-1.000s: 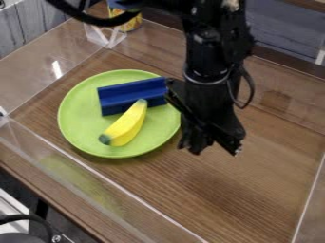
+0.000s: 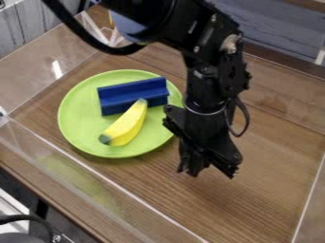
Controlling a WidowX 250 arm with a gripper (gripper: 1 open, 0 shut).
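A green plate [image 2: 80,122] rests on the wooden table, holding a blue block [image 2: 132,91] and a yellow banana [image 2: 124,127]. My black gripper [image 2: 192,161] is low over the table just right of the plate, pointing down, with nothing visible between its fingers; it looks shut.
Clear plastic walls edge the table at the left and front. The bare wood [image 2: 254,199] to the right and front of the gripper is free. The arm hides part of the table's back.
My gripper has moved slightly down toward the front of the table. The plate, block and banana have stayed in place.
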